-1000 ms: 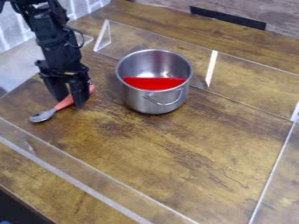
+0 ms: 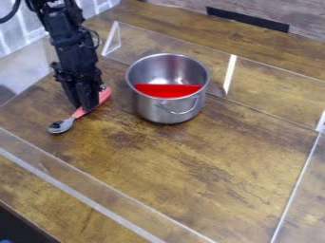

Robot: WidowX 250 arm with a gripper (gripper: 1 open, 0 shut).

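My black gripper (image 2: 79, 93) is at the left of the view, low over the table at a spoon (image 2: 61, 125) with a pink handle and a metal head. The fingers are over the handle; whether they grip it is hard to tell. A steel pot (image 2: 170, 106) with a red item (image 2: 168, 90) inside stands to the right of the gripper.
The wooden table (image 2: 210, 171) is clear in the front and right. Clear panels border the work area, and a dark object sits at the far back right beyond it.
The gripper has moved slightly to the right and narrowed in view over the handle. The spoon has shifted a little to the right.
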